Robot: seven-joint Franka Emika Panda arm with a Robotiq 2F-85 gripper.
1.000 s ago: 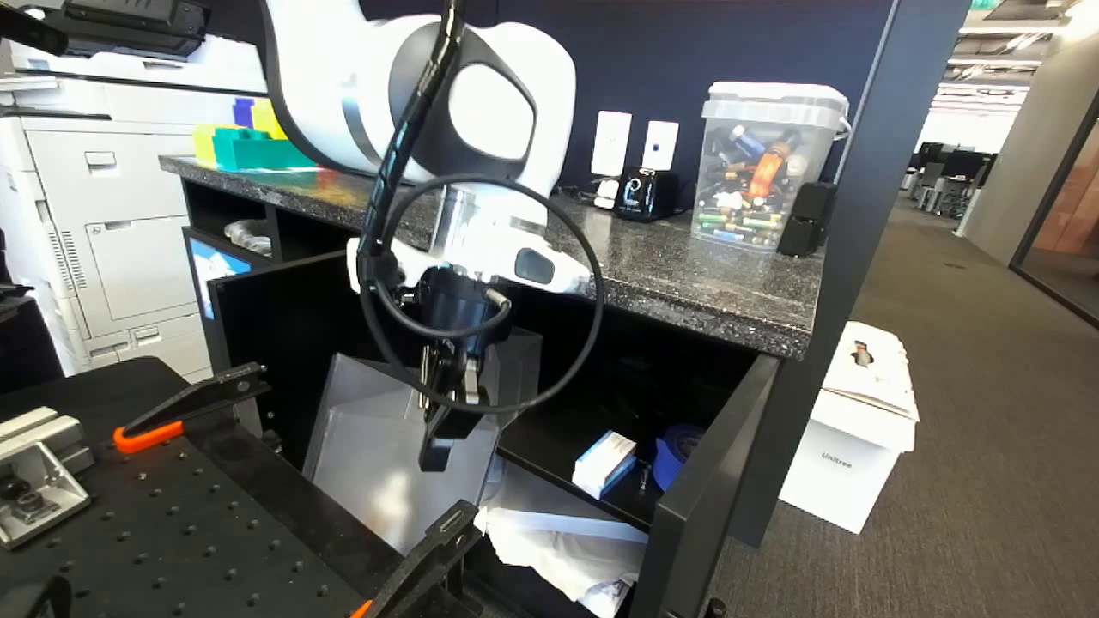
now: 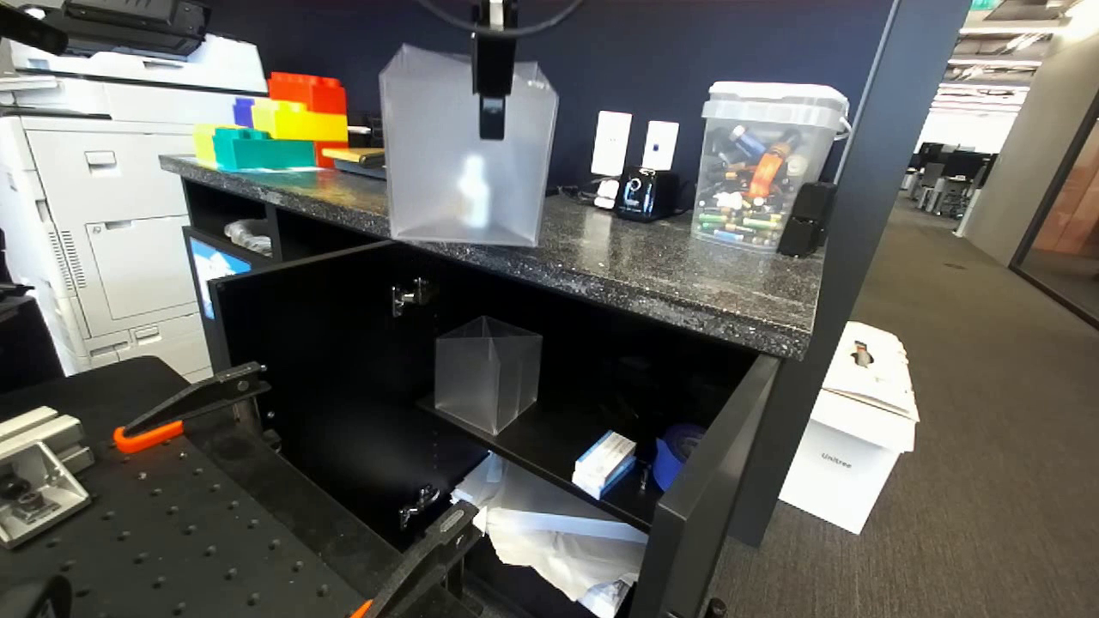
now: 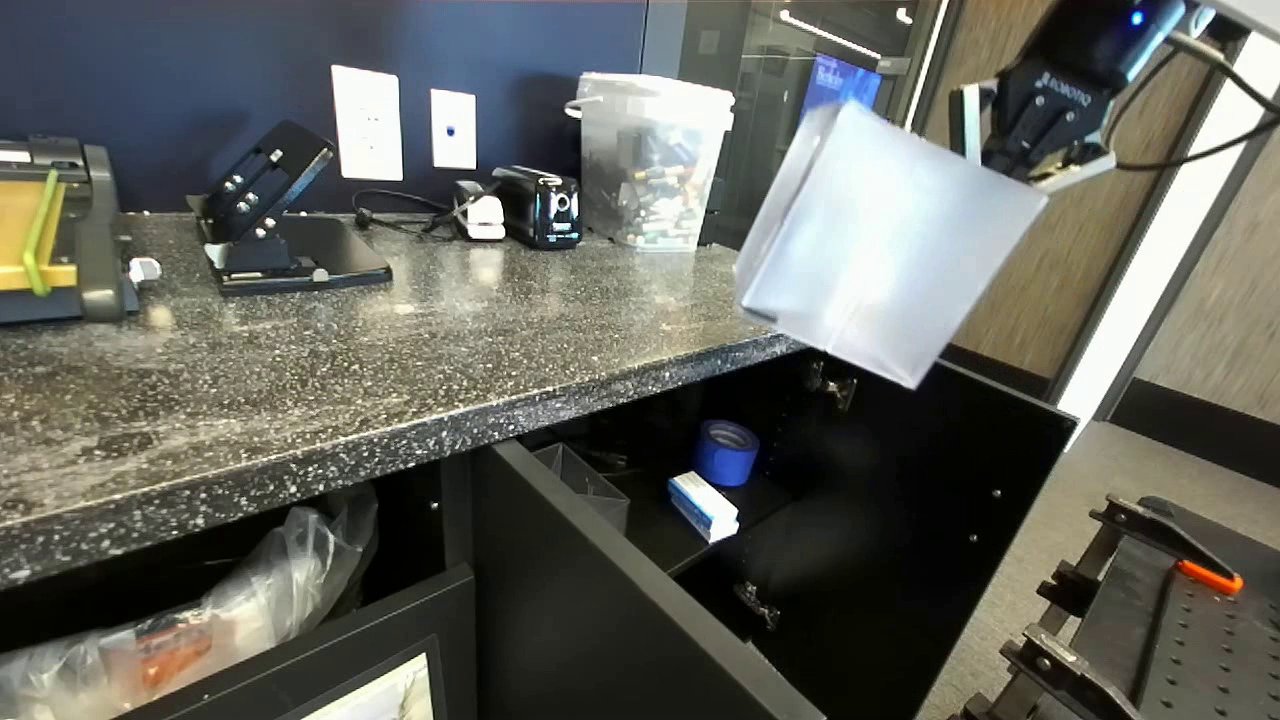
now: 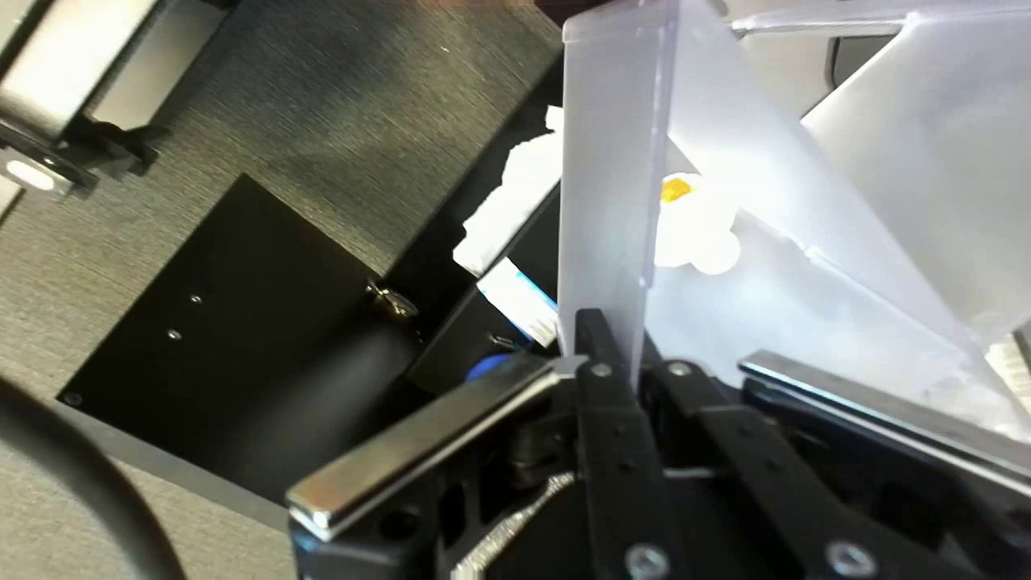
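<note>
A translucent plastic bin (image 3: pixel 888 240) hangs in the air, tilted, with my gripper (image 3: pixel 1026 174) shut on one of its walls. In exterior view 1 the bin (image 2: pixel 443 154) appears in front of the counter's left part, and a dark finger (image 2: pixel 492 118) lies over its face. From the wrist, the pinched wall (image 4: pixel 609 184) runs up between the dark fingers, and small white and yellow things show inside or through the bin. Below, a second translucent bin (image 2: pixel 484 376) stands upright on the shelf of the open cabinet.
A small blue-white box (image 2: pixel 604 463) and blue tape roll (image 3: pixel 726 452) share the shelf (image 2: pixel 561 469). Both cabinet doors stand open. On the counter (image 3: pixel 396 348) are a clear battery tub (image 2: pixel 768 165), a sharpener (image 3: pixel 540 206) and a hole punch (image 3: pixel 276 228); its middle is bare.
My gripper and the held bin have risen from low before the cabinet to counter height. Most of the arm has left exterior view 1, uncovering the shelf bin.
</note>
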